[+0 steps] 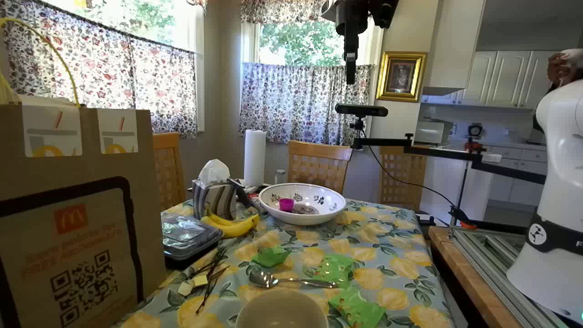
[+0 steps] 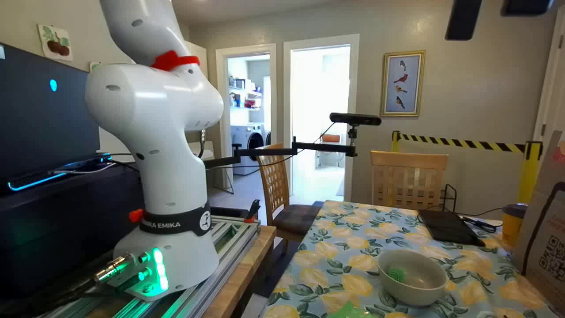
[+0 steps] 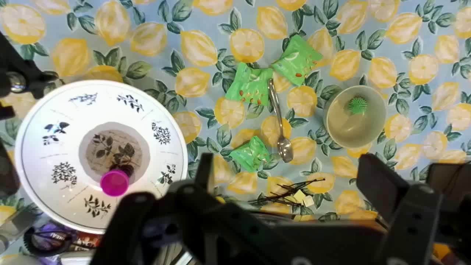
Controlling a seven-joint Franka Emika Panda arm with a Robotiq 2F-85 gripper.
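Open and empty, my gripper is high over the table in the wrist view. A large white bowl with leaf patterns lies on the left, and a small magenta cup rests inside it. To the right stands a smaller beige bowl with a spiky green ball in it. Between the bowls a metal spoon lies on the cloth, its handle end touching the green packets. Three green packets are spread around the spoon, one of them apart near its bowl end.
Thin dark sticks and pale small squares lie on the cloth. Bananas, a dark-based clear container, a striped tissue box and a tall paper bag crowd one side. A camera arm reaches beside the table.
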